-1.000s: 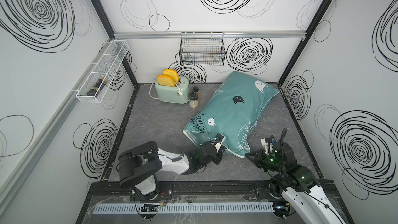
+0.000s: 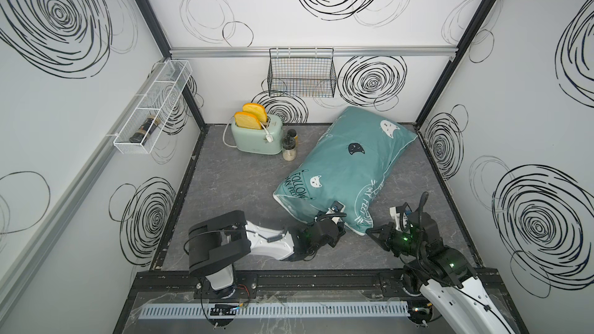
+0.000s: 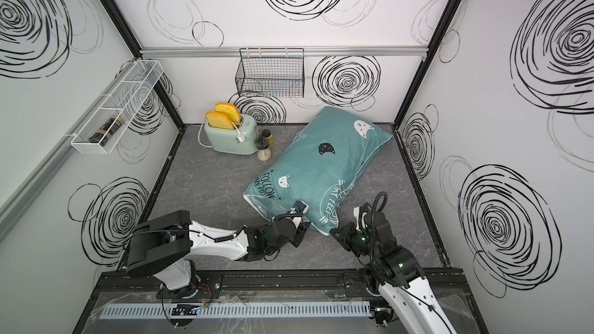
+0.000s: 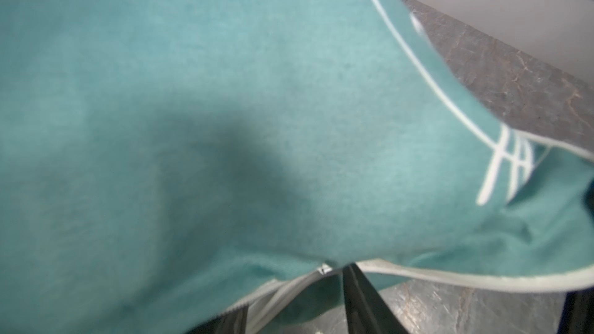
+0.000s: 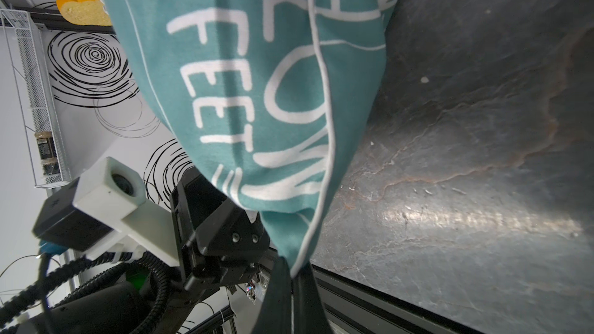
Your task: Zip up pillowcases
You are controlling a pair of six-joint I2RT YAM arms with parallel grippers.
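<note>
A teal pillowcase [image 2: 346, 167] with cat prints and white piping lies diagonally on the grey worktop. At its front edge, white piping and a zip-like strip [image 4: 278, 297] show in the left wrist view, with the left gripper just under the fabric fold, fingers apart. The right gripper is shut at the pillowcase's front right corner, the tip of that corner and its piping between its fingertips. The fold hides part of the left fingers.
A mint toaster [image 2: 255, 138] with bread slices and two small jars [image 2: 289, 151] stand at the back left. Wire baskets [image 2: 302, 80] hang on the back and left walls. Bare worktop [image 2: 216, 185] shows at left.
The left arm and gripper have shifted right along the front edge toward the right corner. The right arm and the pillowcase are nearly unchanged.
</note>
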